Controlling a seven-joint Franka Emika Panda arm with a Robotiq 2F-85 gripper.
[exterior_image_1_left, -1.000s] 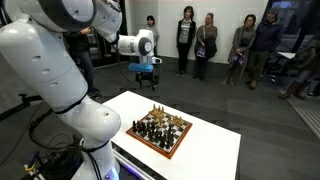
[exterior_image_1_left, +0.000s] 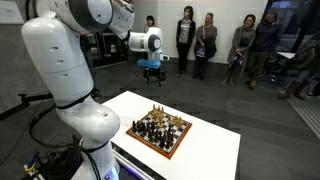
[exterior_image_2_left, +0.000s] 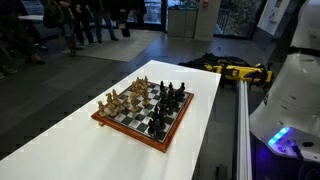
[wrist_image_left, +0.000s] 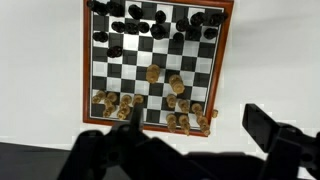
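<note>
A chessboard (exterior_image_1_left: 172, 146) with a reddish-brown frame lies on the white table. Dark pieces (exterior_image_2_left: 160, 118) stand along one side, and light-brown pieces (exterior_image_2_left: 121, 101) along the opposite side. From above, two light-brown pieces (wrist_image_left: 153, 73) stand forward near the board's middle, and a few dark pieces (wrist_image_left: 116, 51) are ahead of their rows. Well above the table, at the far side of the board in exterior view 1, hangs my gripper (exterior_image_1_left: 153, 76). Its fingers (wrist_image_left: 263, 127) are wide apart in the wrist view, with only the board and pieces visible far below. The near finger shapes hide part of the board's lower edge.
The white table (exterior_image_1_left: 212, 150) is bare to the right of the board. Several people (exterior_image_1_left: 205, 42) stand back beyond the table on the dark floor. Cables (exterior_image_1_left: 62, 150) hang by the arm's base, and black-and-yellow gear (exterior_image_2_left: 240, 70) lies beyond the table in exterior view 2.
The arm's upper part has risen, and my gripper has shifted slightly right and up in exterior view 1. The chessboard and pieces look unmoved.
</note>
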